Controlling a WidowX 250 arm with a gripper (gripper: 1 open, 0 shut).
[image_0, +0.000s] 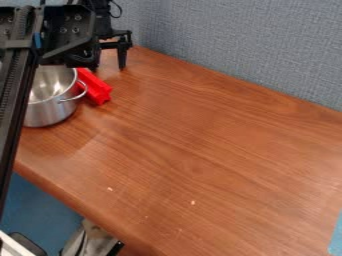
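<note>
My black gripper (107, 50) is at the top left, above the back-left of the wooden table, its fingers pointing down; whether it is open or shut is hard to tell. A steel pot (51, 105) with a wire side handle stands on the table's left side, partly behind my arm. A red object (94, 86) lies just right of the pot, partly hidden by it; I cannot tell what it is.
A grey fabric wall runs along the back of the table. The middle and right of the table are clear apart from small specks. Beyond the front-left edge, blue floor and some equipment show.
</note>
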